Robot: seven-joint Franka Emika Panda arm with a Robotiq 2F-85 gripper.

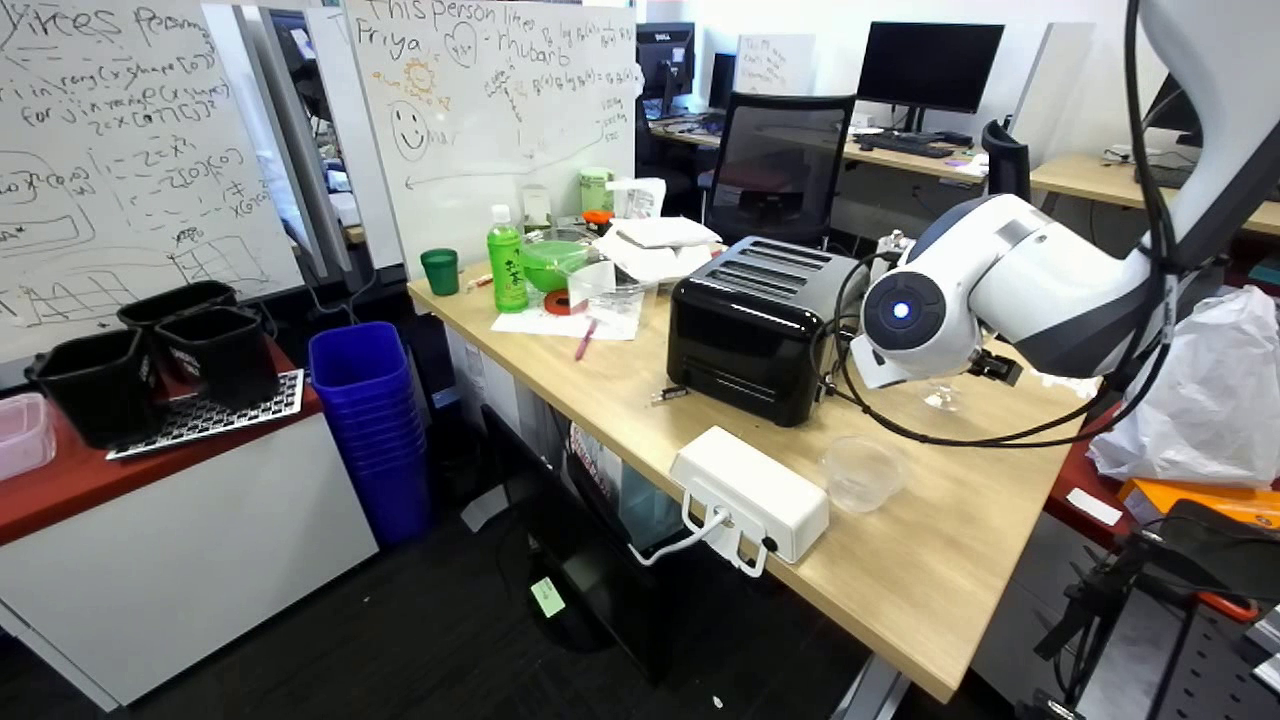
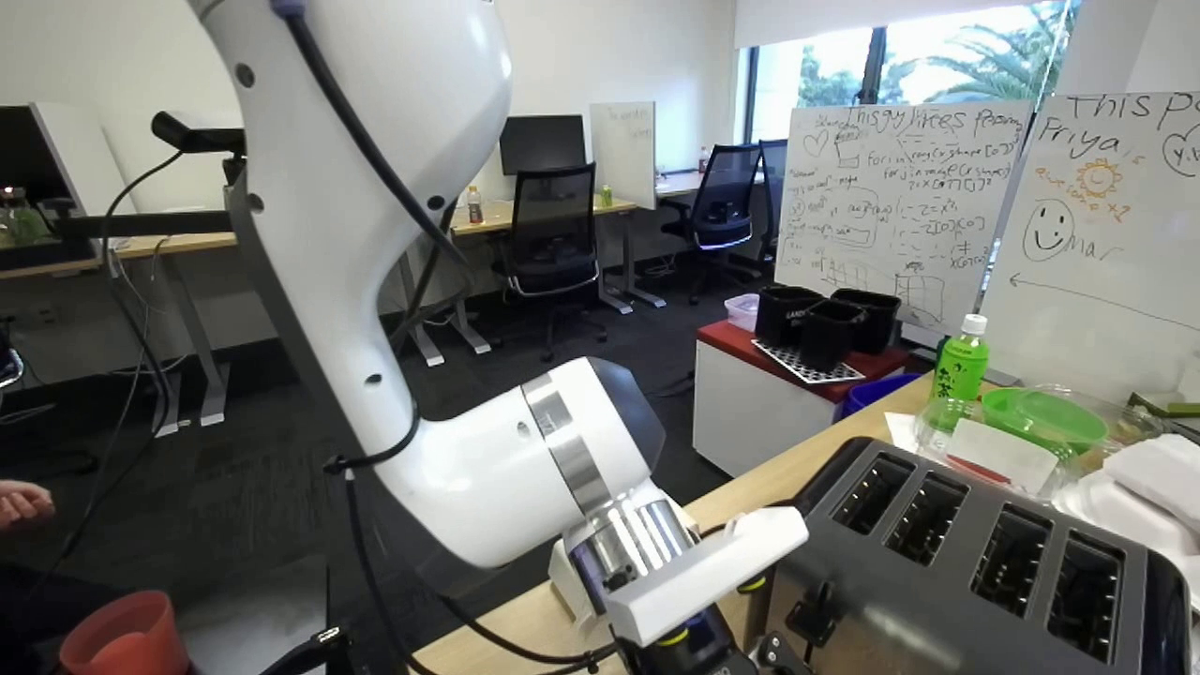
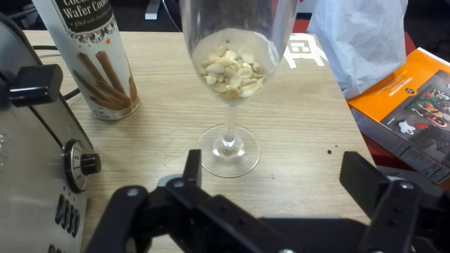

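In the wrist view a clear stemmed glass (image 3: 231,69) stands upright on the table, sliced nuts (image 3: 234,73) in the bottom of its bowl. My gripper is open, its fingers wide apart and nothing between them; the glass stands beyond them, apart from both. Exterior view 1 shows the glass's foot (image 1: 942,396) below the arm, while its bowl is hidden behind the wrist. Clear plastic tub (image 1: 861,474) sits on the table, nearer that camera. A black and silver toaster (image 1: 762,330) is close to the arm.
A wafer cookie can (image 3: 97,59) stands left of the glass, near the toaster. Past the table's right edge are a white plastic bag (image 3: 358,42) and an orange box (image 3: 405,114). A white power box (image 1: 750,492) lies at the table's front edge.
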